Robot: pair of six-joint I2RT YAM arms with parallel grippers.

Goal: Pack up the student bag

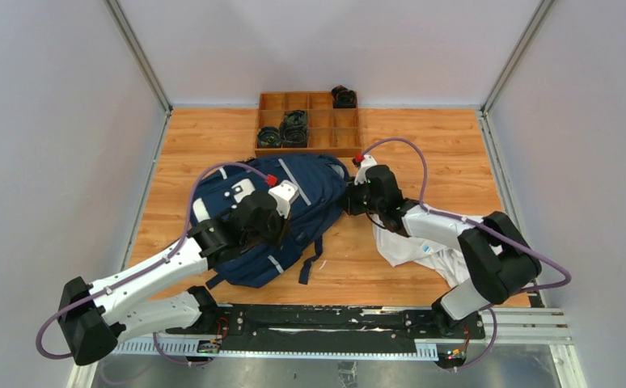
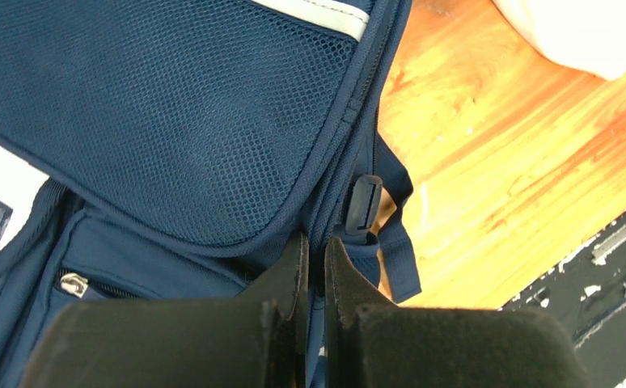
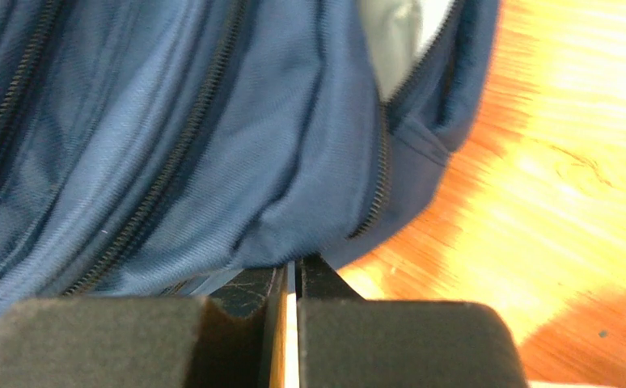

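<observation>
The navy student bag (image 1: pixel 310 182) lies on the wooden table, its mesh panel (image 2: pixel 205 121) showing in the left wrist view. My left gripper is shut on a seamed edge of the bag, beside a buckle (image 2: pixel 364 202). At the bag's right end, my right gripper is shut, its tips tucked under a fold, with a sliver of blue between them. The exact part it pinches is hidden. Above those tips, a zip (image 3: pixel 381 174) stands parted, with something pale (image 3: pixel 395 36) showing between its sides.
A wooden compartment box (image 1: pixel 320 150) holding several dark rolled items stands behind the bag. White cloth (image 1: pixel 423 250) lies under and beside the right arm. Bare table (image 1: pixel 431 145) shows at the back right.
</observation>
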